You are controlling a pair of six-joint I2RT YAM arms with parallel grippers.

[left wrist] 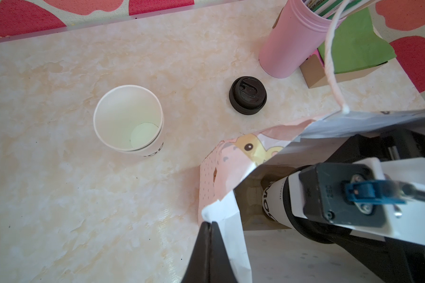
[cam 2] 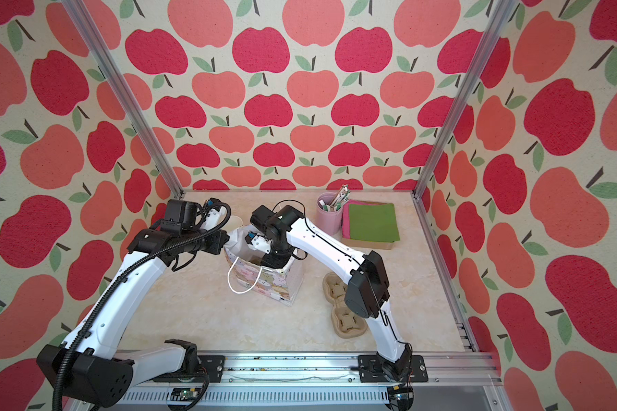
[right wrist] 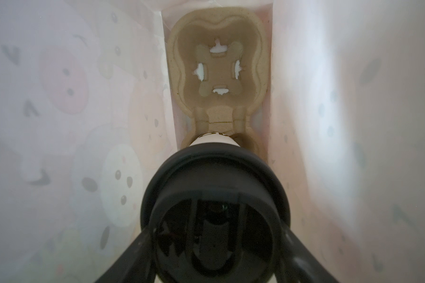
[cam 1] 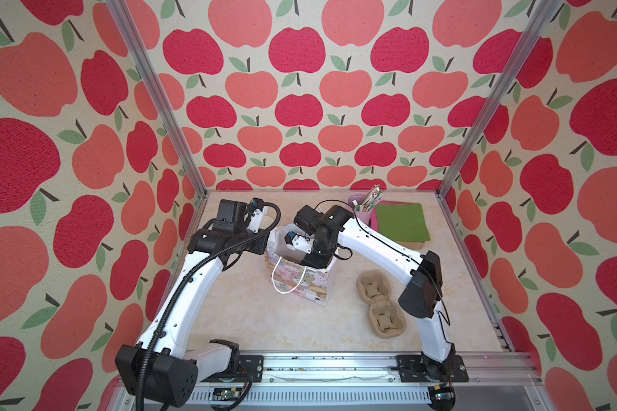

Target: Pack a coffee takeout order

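The patterned paper bag [cam 1: 308, 282] stands open mid-table, its white handle hanging over the front. At its left side my left gripper is shut on the bag's rim, which draws to a point at the fingertips. Inside the bag, my right gripper is shut on a white cup [left wrist: 276, 202] with a black lid [right wrist: 214, 165]. Below lies a brown cup carrier [right wrist: 219, 70]; its far hollow is empty and the cup covers the near one. How deep the cup sits I cannot tell.
Left of the bag stands an open white cup [left wrist: 127, 120], with a loose black lid [left wrist: 248, 95] nearby. A pink holder [cam 2: 329, 219] of sticks and a box with green napkins [cam 2: 373, 222] are behind. Another carrier [cam 2: 347, 322] lies front right. The front left is clear.
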